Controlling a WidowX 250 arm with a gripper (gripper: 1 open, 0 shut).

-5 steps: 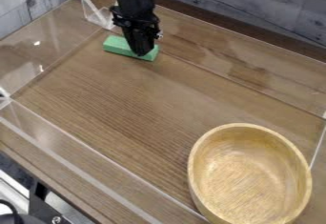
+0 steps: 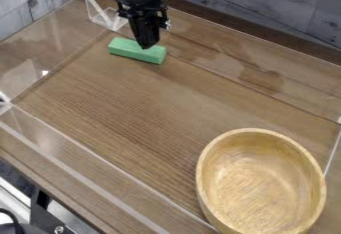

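Note:
A green block lies flat on the wooden tray near its upper left. My dark gripper hangs just above and behind the block, pointing down; whether its fingers are open or shut is too small to tell. A large round tan bowl sits at the lower right.
The wooden floor of the tray is bare across the middle and lower left. Its walls run along the back and the left side, with a dark gap beyond the lower left edge.
My gripper has risen a little, up and away from the green block, which now shows more fully and lies about where it was.

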